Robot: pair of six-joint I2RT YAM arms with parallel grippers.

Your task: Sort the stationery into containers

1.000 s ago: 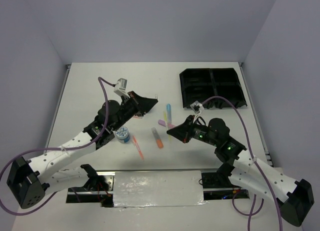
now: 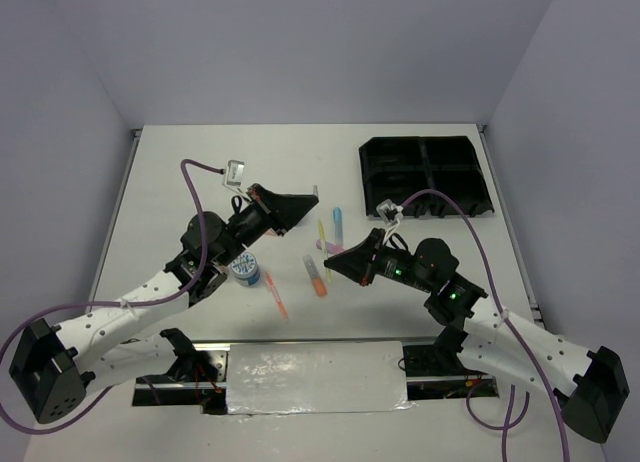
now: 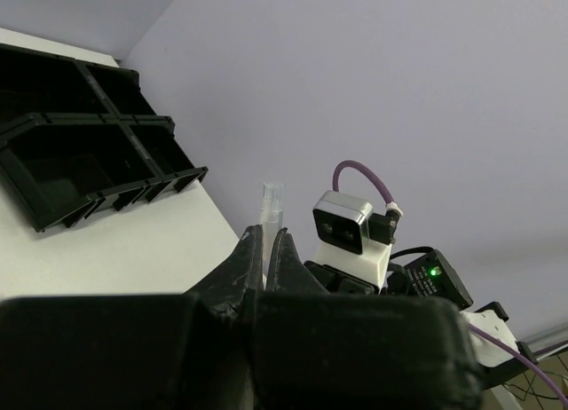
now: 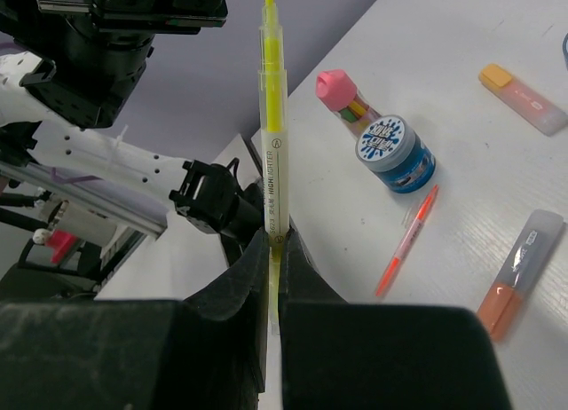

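My right gripper is shut on a slim yellow highlighter [image 4: 276,175], which stands upright between the fingers with its yellow end up. From the top view, this highlighter [image 2: 323,238] is above the table's middle, at the tip of the right gripper [image 2: 327,263]. My left gripper is shut on a clear, whitish slim item [image 3: 272,204]; only its end sticks out past the fingertips. In the top view that item's end [image 2: 315,191] shows beyond the left gripper [image 2: 308,201]. The black divided tray [image 2: 428,169] sits at the back right, its compartments looking empty.
On the table lie an orange pen [image 4: 407,240], a grey-and-orange marker [image 4: 521,272], a yellow-ended marker [image 4: 525,99], a blue pen [image 2: 338,225] and a blue jar [image 4: 397,154]. Near the jar is a pink-capped tube [image 4: 346,99]. The back left is mostly clear.
The right gripper has shifted slightly left with the yellow highlighter, which now looks more upright. My left wrist has turned a little while its tip rose a few centimetres.
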